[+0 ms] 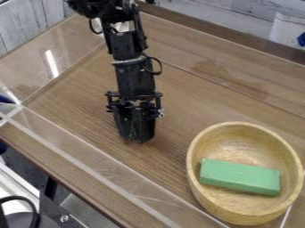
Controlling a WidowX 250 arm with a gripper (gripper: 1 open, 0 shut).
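My black gripper (135,125) reaches down from the top over the middle of the wooden table (71,142), low at its surface. Its fingertips are dark and overlap, so I cannot tell whether anything is between them. To the lower right, apart from the gripper, a round tan bowl (208,142) holds a green block (238,175).
A white object (286,27) stands at the top right. The table's left edge runs down the lower left, with dark cables beyond it. The table is clear left of the gripper and behind the bowl.
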